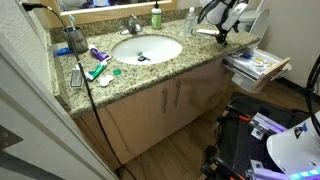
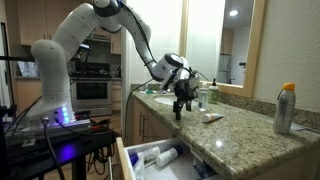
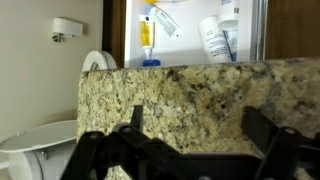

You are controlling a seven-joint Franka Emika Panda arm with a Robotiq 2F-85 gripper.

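My gripper is low over the speckled granite counter [image 3: 190, 100], its dark fingers wide apart along the bottom of the wrist view. Bare stone shows between them, and I see nothing held. In exterior view 2 the gripper [image 2: 180, 112] hangs at the counter's near edge, above an open drawer [image 2: 130, 172]. Seen from the wrist, that drawer holds white bottles [image 3: 214, 40] and a yellow tube with a blue cap [image 3: 147, 36]. Whether the fingertips touch the stone, I cannot tell.
A small tube with red on it [image 2: 213, 118] lies on the counter beside the gripper. Farther right stands a grey bottle with an orange cap [image 2: 284, 110]. The sink [image 1: 147, 48] is along the counter, with brushes and small items [image 1: 97, 70] past it.
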